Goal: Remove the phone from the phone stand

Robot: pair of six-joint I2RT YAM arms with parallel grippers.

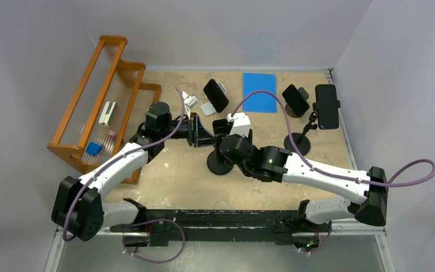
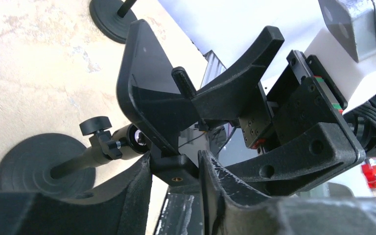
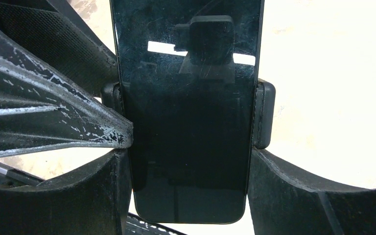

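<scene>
A black phone (image 3: 191,122) sits between the side arms of the stand's clamp (image 3: 264,115), its screen facing the right wrist camera. My right gripper is shut across the phone's lower part, one finger on each long edge. From the left, my left gripper is shut on one side arm of the clamp; in the right wrist view its fingertip (image 3: 122,134) lies at the phone's left edge. The stand's round base (image 1: 220,164) rests on the table, with its ball joint and post (image 2: 90,156) showing in the left wrist view.
Another phone on a stand (image 1: 327,106) is at the far right. Two smaller phone holders (image 1: 216,95) (image 1: 296,101) flank a blue sheet (image 1: 259,92) at the back. A wooden shelf (image 1: 105,102) stands left. The table's front is clear.
</scene>
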